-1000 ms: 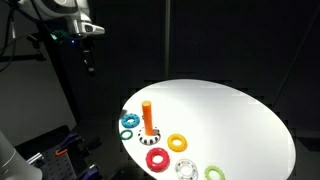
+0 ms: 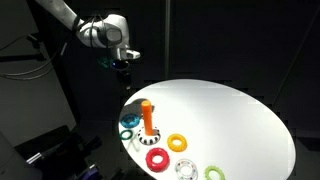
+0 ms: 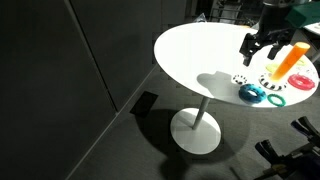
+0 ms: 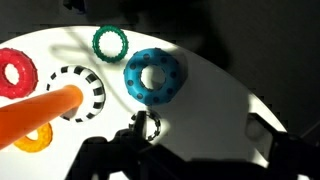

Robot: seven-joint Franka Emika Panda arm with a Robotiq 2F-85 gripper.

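Observation:
An orange post (image 2: 147,116) rises from the table, with a black-and-white striped ring (image 4: 97,88) around its base. Beside it lie a thick blue ring (image 4: 171,78), a thin green ring (image 4: 123,48) and a small white ring with black marks (image 4: 156,118). Red (image 4: 26,73) and yellow (image 4: 36,143) rings rest on the post's other sides. My gripper is open above the table, apart from the rings. Bare tabletop shows between its fingers in the wrist view; its left finger partly covers the small white ring.
A pale ring (image 2: 180,165) and a lime ring (image 2: 208,172) lie farther along the white oval table (image 2: 230,120). Most of that tabletop is clear. The upright post is the tall obstacle near the rings.
My arm has swung rightward in exterior view 1, from over the dark area at the left to near the table. The rings and the post have stayed in place.

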